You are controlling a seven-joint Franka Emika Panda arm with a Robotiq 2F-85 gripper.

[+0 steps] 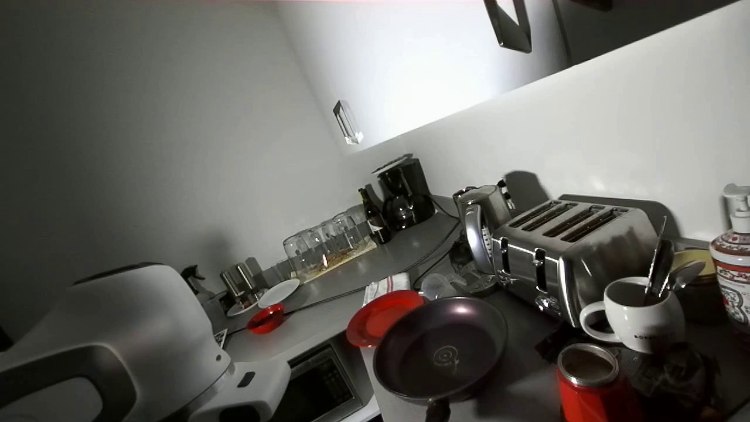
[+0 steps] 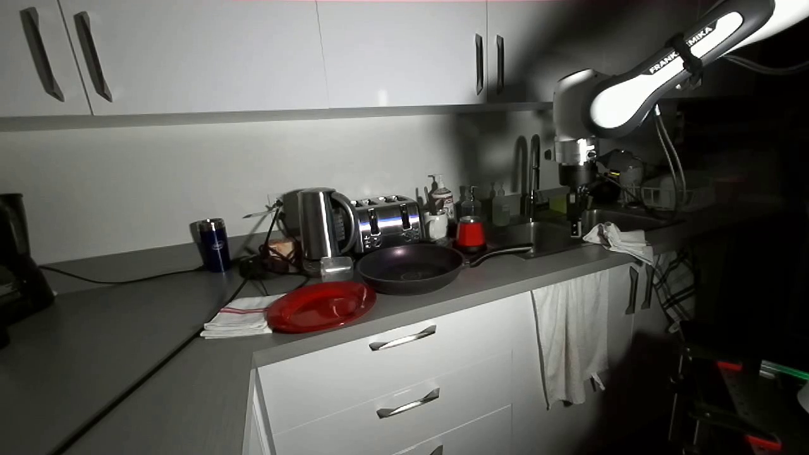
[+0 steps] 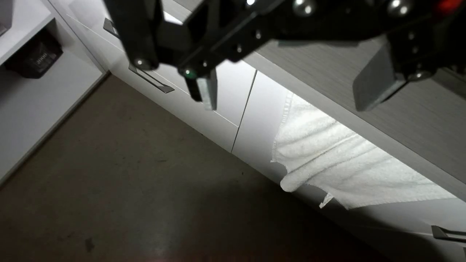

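Observation:
In the wrist view my gripper is open, its two fingers wide apart and nothing between them. Below it are the counter's front edge and a white towel (image 3: pixel 332 161) draped down the cabinet front. Exterior view 2 has the gripper (image 2: pixel 576 227) pointing down near the sink, left of a crumpled white cloth (image 2: pixel 620 239) on the counter edge. The hanging towel (image 2: pixel 572 337) shows under it there. A dark frying pan (image 2: pixel 413 266) and a red plate (image 2: pixel 322 306) lie farther left. Exterior view 1 shows part of the arm, but not the fingers.
A steel toaster (image 1: pixel 573 249), a white mug (image 1: pixel 636 316) holding utensils and a red canister (image 1: pixel 590 387) crowd the counter behind the pan. The kettle (image 2: pixel 322 227) stands left of the toaster. Drawer handles (image 2: pixel 403 337) jut from the cabinet front. Open floor (image 3: pixel 144 174) lies below.

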